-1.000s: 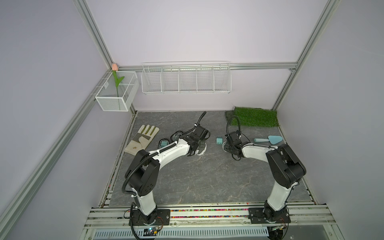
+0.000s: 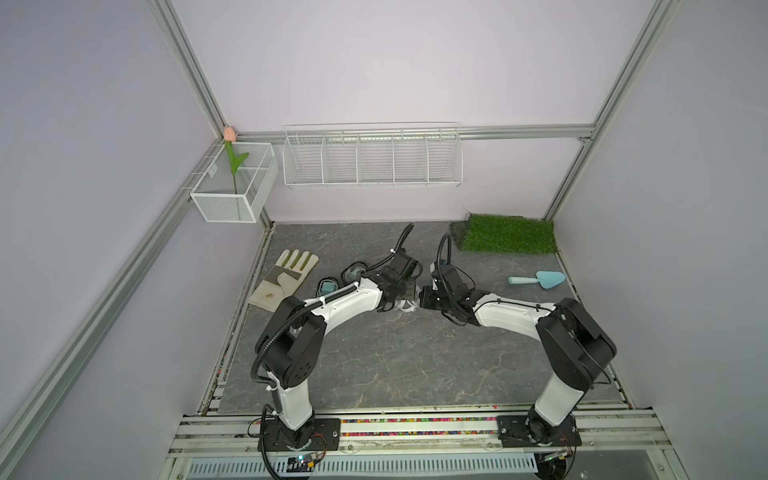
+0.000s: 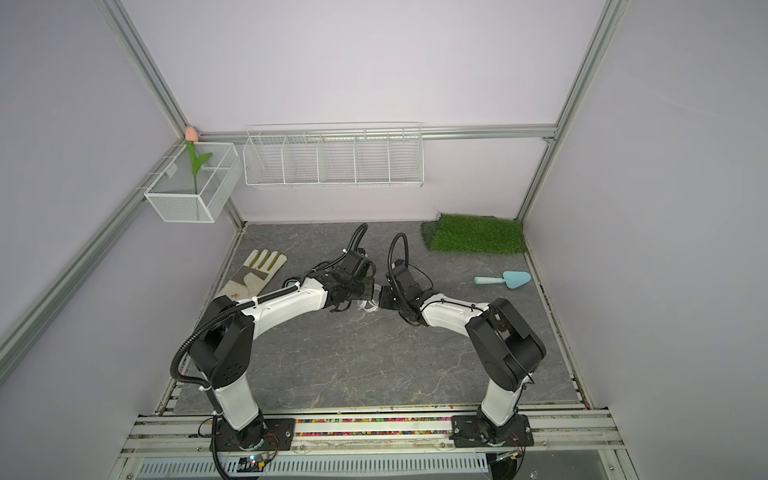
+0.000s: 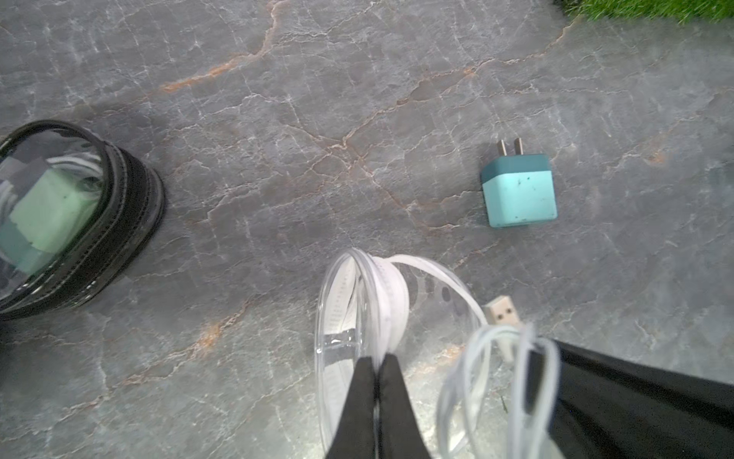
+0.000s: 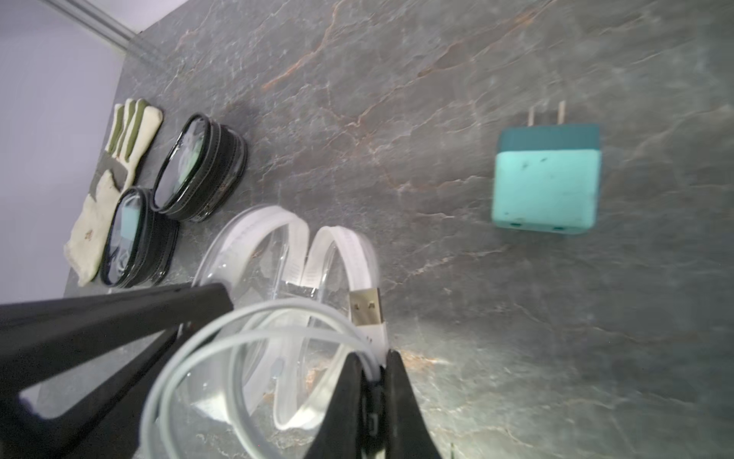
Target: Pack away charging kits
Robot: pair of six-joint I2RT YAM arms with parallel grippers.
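In the left wrist view, my left gripper is shut on the edge of a clear pouch (image 4: 325, 336) with white zip trim, its mouth spread open. My right gripper grips a coiled white USB cable (image 5: 200, 336) near its metal plug. From the wrist views the coil hangs right beside the pouch, overlapping its open side; whether any of it is inside I cannot tell. A teal charger block (image 4: 521, 191) lies on the table beyond, prongs pointing away. Two black-rimmed clear pouches (image 5: 200, 164) with chargers inside stand at the left.
A glove (image 2: 284, 280) lies at the far left and a turf mat (image 2: 509, 233) at the back right, with a trowel (image 2: 549, 279) below it. Wire baskets (image 2: 373, 160) hang on the back wall. The front of the table is clear.
My right gripper has carried the cable left to the clear pouch. The charger block stays in place. The left gripper keeps its hold, shifting slightly right.
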